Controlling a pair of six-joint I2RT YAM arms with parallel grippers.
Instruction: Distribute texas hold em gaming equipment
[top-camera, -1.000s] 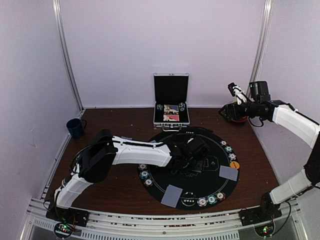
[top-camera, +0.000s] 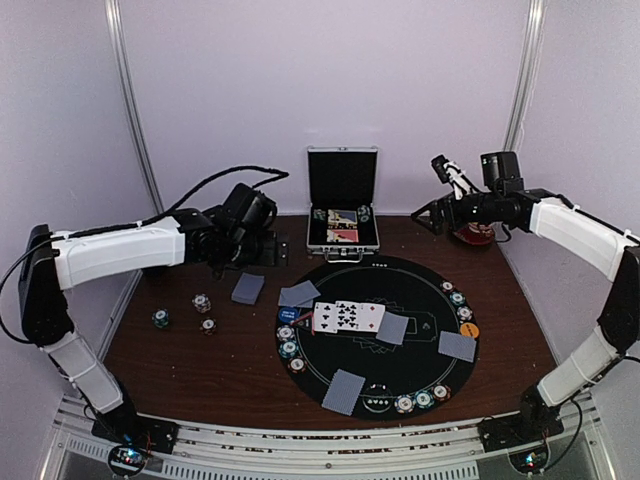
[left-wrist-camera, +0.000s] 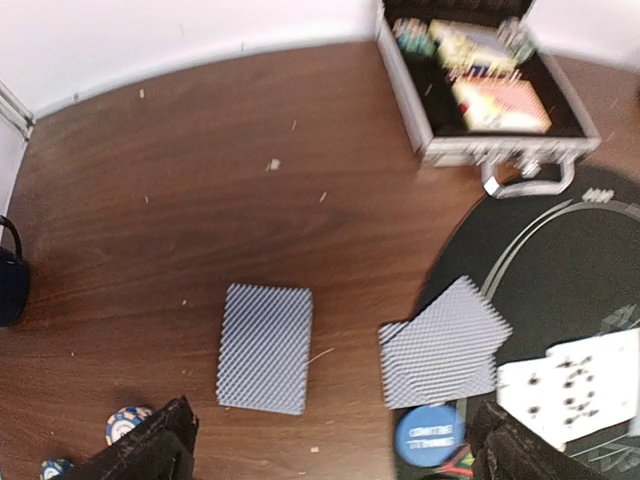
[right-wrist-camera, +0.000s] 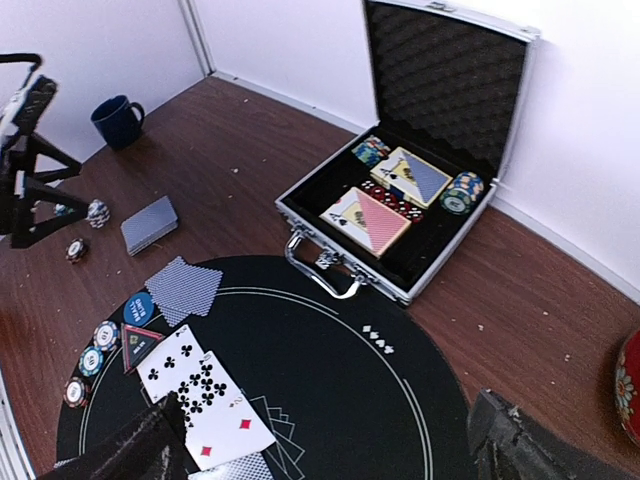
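Over the left of the table, my left gripper (top-camera: 278, 250) is open and empty, high above the blue-backed card deck (top-camera: 248, 289). My right gripper (top-camera: 425, 218) also stands open, in the air right of the open silver case (top-camera: 343, 248). On the black poker mat (top-camera: 420, 290), face-up cards (top-camera: 348, 317) lie in a row at the middle. Face-down cards rest at its left (top-camera: 298, 294), centre (top-camera: 392, 328), right (top-camera: 457, 346) and front (top-camera: 344, 391). A blue blind button (left-wrist-camera: 430, 434) sits at the mat's left edge, and an orange button (top-camera: 469, 330) at its right.
Chip stacks (top-camera: 424, 399) line the mat's front, left and right edges. Loose chip stacks (top-camera: 201, 303) stand on bare wood at left. A dark blue mug (right-wrist-camera: 118, 121) is at the far left, a red round object (top-camera: 474, 233) at the back right.
My left arm has swung left from over the mat, uncovering the face-up row and the centre and left face-down cards. The right gripper has shifted a little left.
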